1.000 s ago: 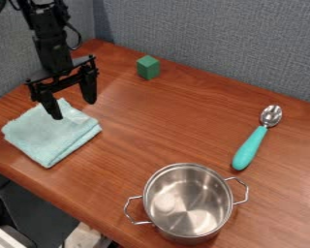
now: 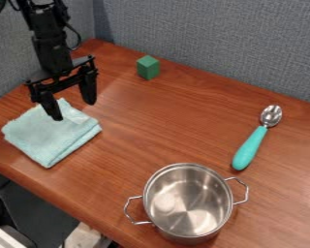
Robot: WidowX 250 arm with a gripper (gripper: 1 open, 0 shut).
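Note:
My black gripper (image 2: 71, 108) hangs at the upper left of the wooden table, its two fingers spread apart, just over a folded pale mint cloth (image 2: 47, 140). Nothing shows held between the fingers. Whether the tips touch the cloth I cannot tell.
A green cube (image 2: 147, 68) sits at the back. A spoon with a teal handle (image 2: 250, 144) lies at the right. A steel pot (image 2: 186, 199) with two handles stands at the front right. The table's middle (image 2: 170, 121) is clear. Grey padded walls border the back and left.

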